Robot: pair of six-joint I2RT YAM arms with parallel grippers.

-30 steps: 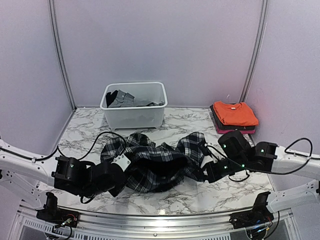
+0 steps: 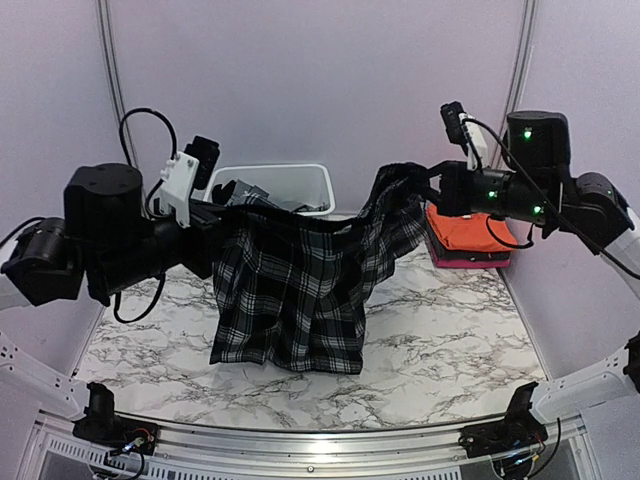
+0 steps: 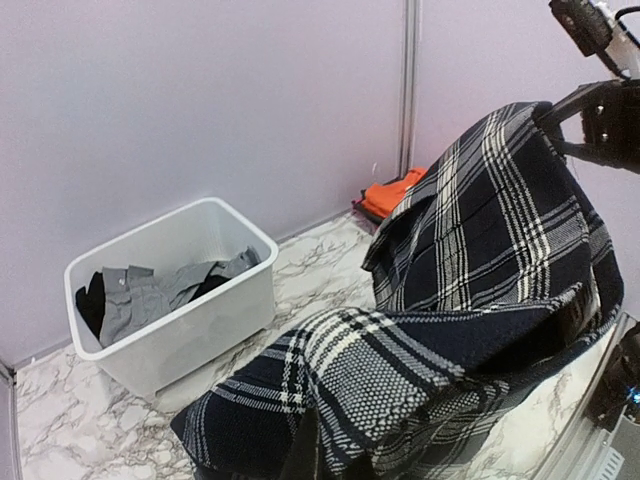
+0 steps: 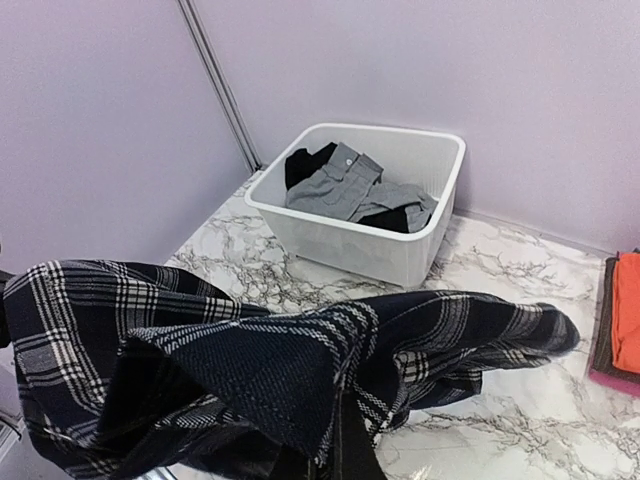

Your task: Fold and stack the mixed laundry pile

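Note:
A dark navy, grey and white plaid garment [image 2: 290,300] hangs stretched between my two raised grippers, its lower part reaching down toward the front middle of the table. My left gripper [image 2: 215,225] is shut on its upper left part; in the left wrist view the cloth [image 3: 370,390] covers most of the fingertips. My right gripper [image 2: 430,180] is shut on the upper right corner, raised slightly higher, its fingers also mostly hidden by cloth [image 4: 250,360] in the right wrist view.
A white basket [image 3: 170,335] with grey and black clothes stands at the back left. A folded stack with an orange top [image 2: 465,230] sits at the back right, partly behind the right arm. The front table corners [image 2: 460,370] are bare marble.
Both arms have risen from the table's front toward the back and up, lifting the plaid garment from a crumpled heap into a hanging sheet.

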